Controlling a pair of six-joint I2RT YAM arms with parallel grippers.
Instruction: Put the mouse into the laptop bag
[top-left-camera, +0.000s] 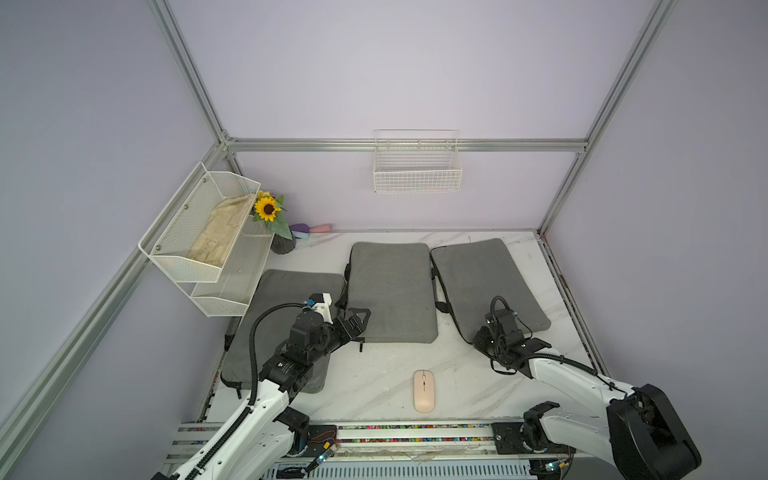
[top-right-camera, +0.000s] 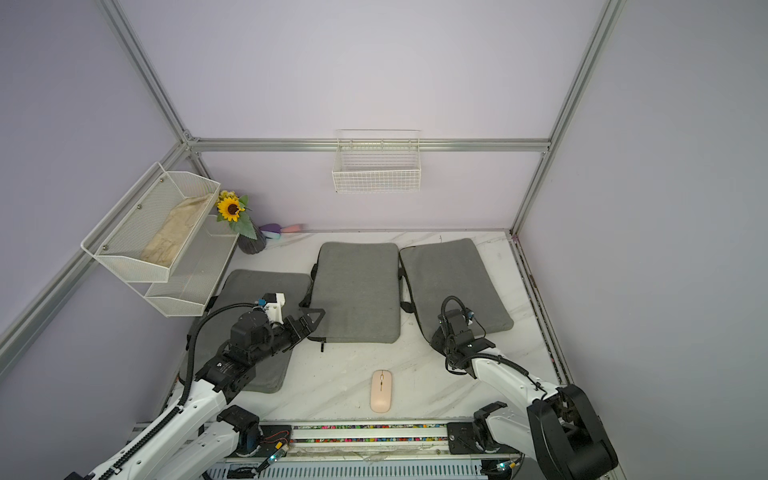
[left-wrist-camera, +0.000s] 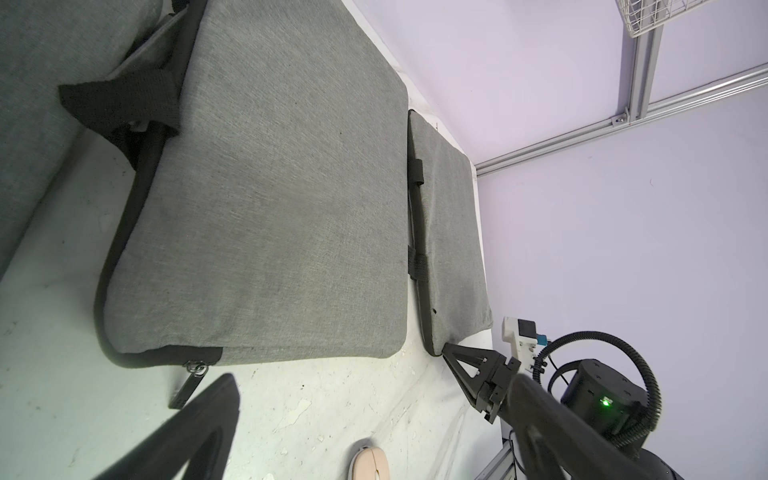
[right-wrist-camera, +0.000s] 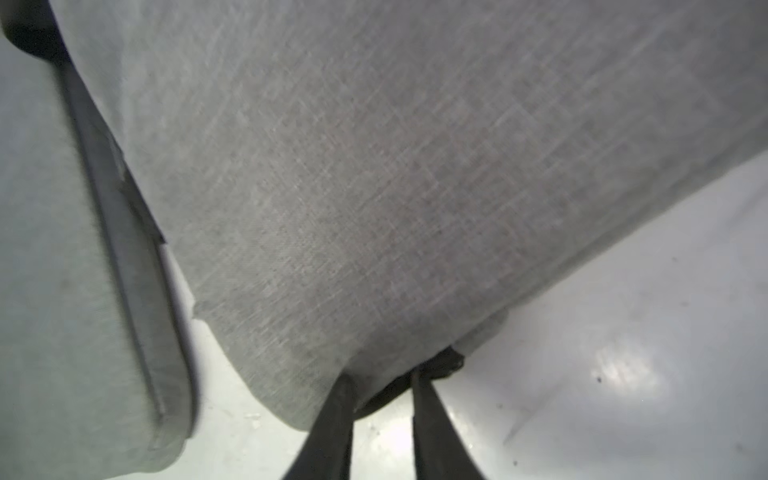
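Note:
The pink mouse lies on bare white table near the front centre. Three grey laptop bags lie flat: a left one, a middle one and a right one. My left gripper is open above the front-left of the middle bag, its fingers framing that bag's front edge in the left wrist view. My right gripper is part open at the front-left corner of the right bag, fingertips against its edge; whether fabric lies between them is unclear through blur.
A white wire shelf hangs on the left wall beside a sunflower vase. A wire basket hangs on the back wall. Bare table surrounds the mouse.

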